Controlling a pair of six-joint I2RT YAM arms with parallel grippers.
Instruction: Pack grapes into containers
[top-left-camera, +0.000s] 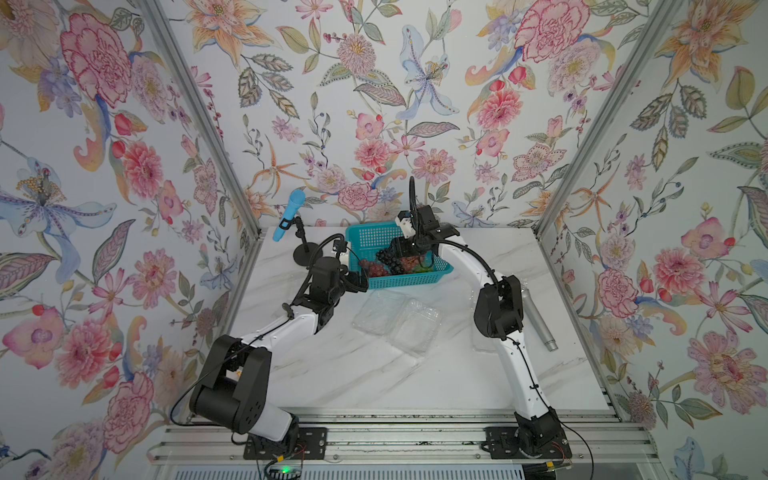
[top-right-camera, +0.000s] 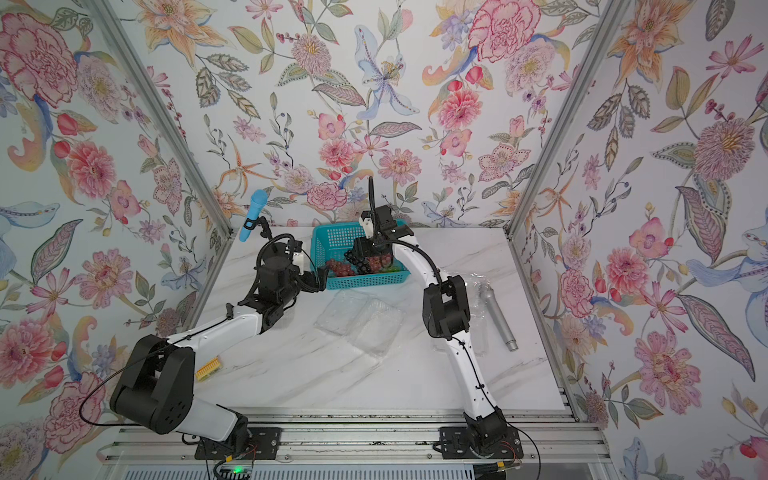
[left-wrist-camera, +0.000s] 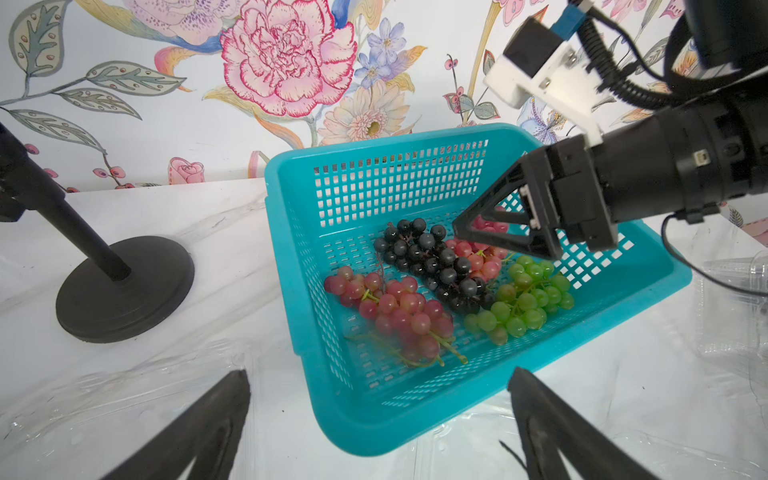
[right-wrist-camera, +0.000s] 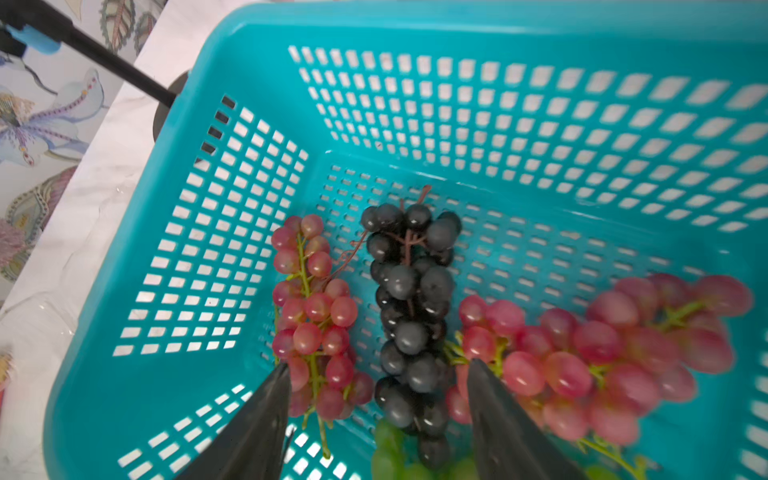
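Observation:
Several bunches of grapes lie in the teal basket (left-wrist-camera: 284, 264). In the left wrist view, a red bunch (left-wrist-camera: 400, 312) rests at its left, a black bunch (left-wrist-camera: 432, 260) in the middle and a green bunch (left-wrist-camera: 524, 297) toward the right front. Another red bunch (right-wrist-camera: 576, 360) shows in the right wrist view, right of the black grapes. My right gripper hangs over the basket, fingers apart, nothing seen gripped. To the basket's left, my left gripper is open and empty. Flat clear containers (top-left-camera: 414, 326) lie in front of the basket.
More clear packaging (top-right-camera: 480, 304) and a grey cylinder (top-right-camera: 500, 318) lie at the right. A black stand (top-left-camera: 304, 253) with a blue top is left of the basket. The front of the table is largely bare.

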